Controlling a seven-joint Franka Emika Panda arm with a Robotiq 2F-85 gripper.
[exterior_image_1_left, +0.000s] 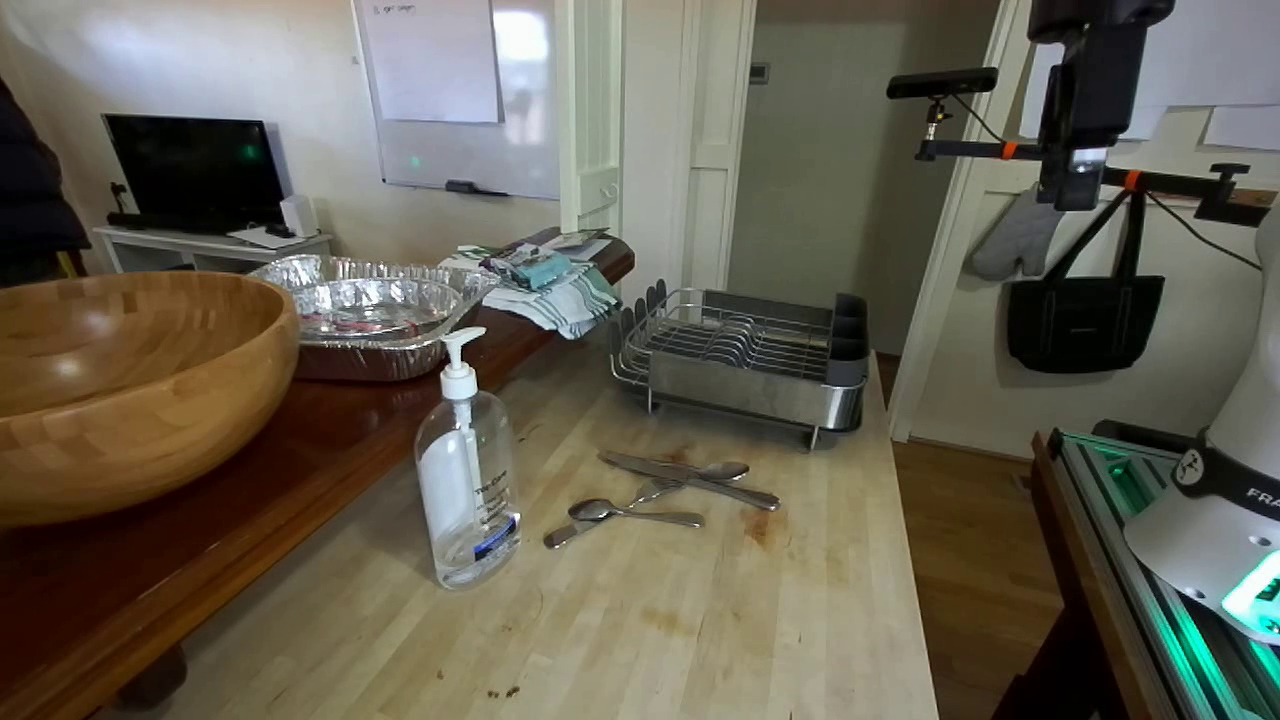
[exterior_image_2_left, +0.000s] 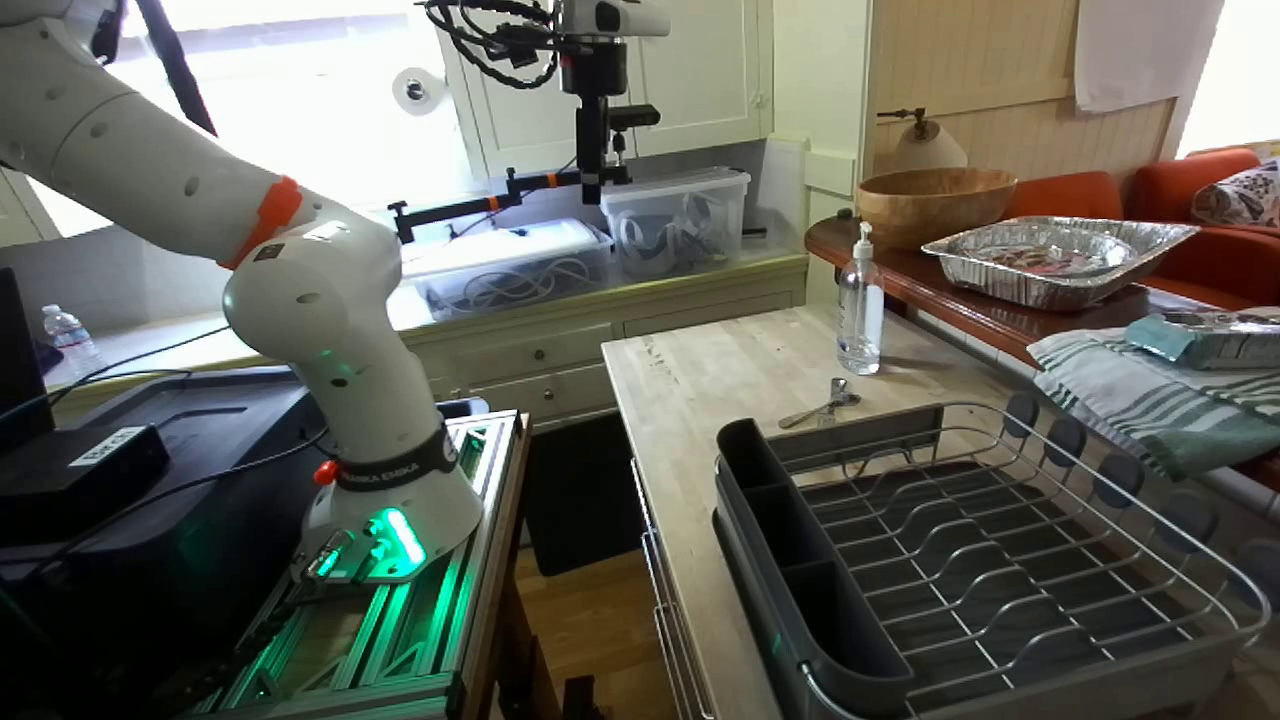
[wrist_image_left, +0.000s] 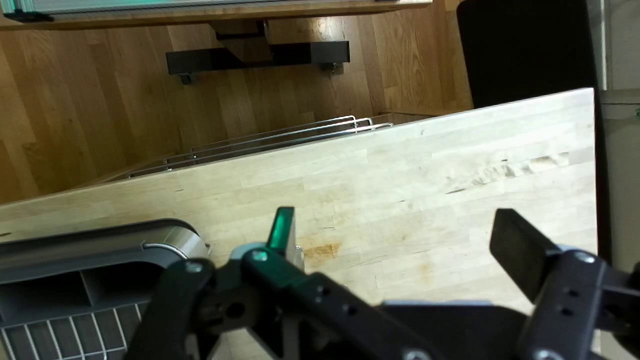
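My gripper is open, its two fingers wide apart in the wrist view with nothing between them. In exterior view 1 it hangs at upper right, well above the tabletop. Several pieces of metal cutlery (exterior_image_1_left: 654, 494), with knives and spoons among them, lie crossed in a loose pile on the light wooden table (exterior_image_1_left: 768, 624). A metal dish rack (exterior_image_1_left: 732, 382) stands behind them, with a dark compartmented holder (exterior_image_2_left: 806, 558) along one side. The rack's wires and the holder look empty in exterior view 2. In the wrist view, my gripper hides most of the cutlery.
A clear pump bottle (exterior_image_1_left: 468, 492) stands upright beside the cutlery. Along the adjoining dark table (exterior_image_1_left: 348, 438) are a wooden bowl (exterior_image_1_left: 144, 384), foil trays (exterior_image_1_left: 360, 310) and striped cloths (exterior_image_1_left: 564, 300). Bare tabletop extends in front of the cutlery; a floor gap separates the robot's bench.
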